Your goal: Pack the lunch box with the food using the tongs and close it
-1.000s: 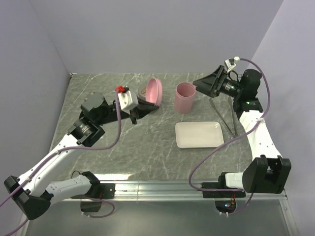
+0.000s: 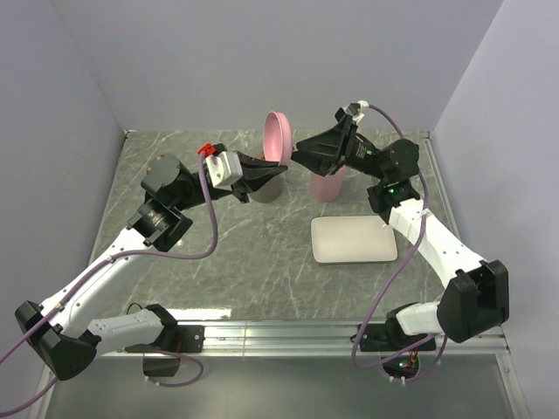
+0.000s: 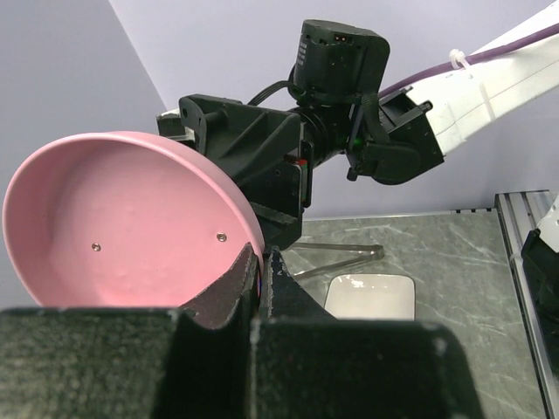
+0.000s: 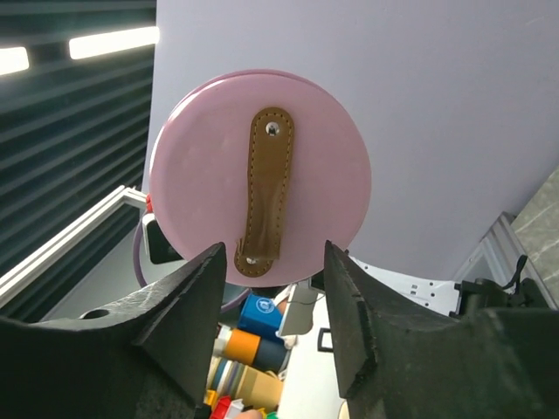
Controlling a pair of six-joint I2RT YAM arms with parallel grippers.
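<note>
A pink lid (image 2: 278, 138) hangs on edge above the table, its rim pinched by my left gripper (image 2: 282, 166). In the left wrist view the lid's hollow inside (image 3: 131, 218) shows two metal rivets. My right gripper stands open in front of the lid's outer face, facing its brown leather strap (image 4: 268, 188). Nothing shows between the right fingers' tips and the strap; whether they touch it cannot be told. Below the right gripper in the top view, a pink pot (image 2: 327, 187) stands partly hidden.
A white rectangular tray (image 2: 354, 240) lies on the grey marbled table (image 2: 244, 271), right of centre. Behind the left gripper a greyish container (image 2: 266, 191) is mostly covered. Metal tongs (image 3: 341, 262) lie near the tray. The table's left front is clear.
My right gripper has moved left, to the lid. The left gripper has raised the lid slightly, still gripping its rim.
</note>
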